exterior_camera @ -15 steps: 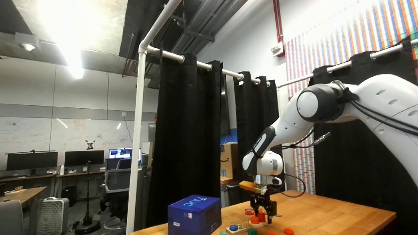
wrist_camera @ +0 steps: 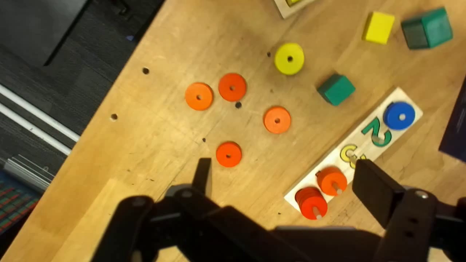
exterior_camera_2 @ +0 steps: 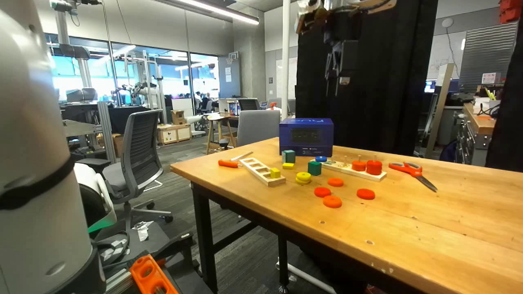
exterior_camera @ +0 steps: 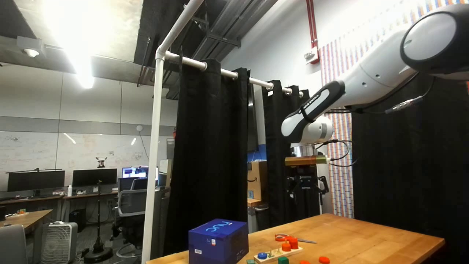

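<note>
High over the table hangs my gripper, its two fingers wide apart and nothing between them. Below it in the wrist view lies a wooden peg board [wrist_camera: 321, 165] with painted numbers. A blue ring [wrist_camera: 399, 115] sits at one end of the board. At the other end, orange rings [wrist_camera: 332, 180] and a taller red stack [wrist_camera: 311, 202] are on pegs. Several loose orange and red rings, such as a red ring [wrist_camera: 229, 154], lie flat on the wood. A yellow ring [wrist_camera: 289, 58] and a green block [wrist_camera: 336, 89] rest farther up.
Orange-handled scissors [exterior_camera_2: 407, 169] lie right of the board. A blue box [exterior_camera_2: 306, 138] stands behind it. To the left are a slotted wooden tray [exterior_camera_2: 260, 171] and an orange-handled tool [exterior_camera_2: 229, 163]. The right part of the table [exterior_camera_2: 466, 220] is clear.
The arm has risen well clear of the table. One second ago the gripper was down at the red stack end of the board; the rings stay on their pegs.
</note>
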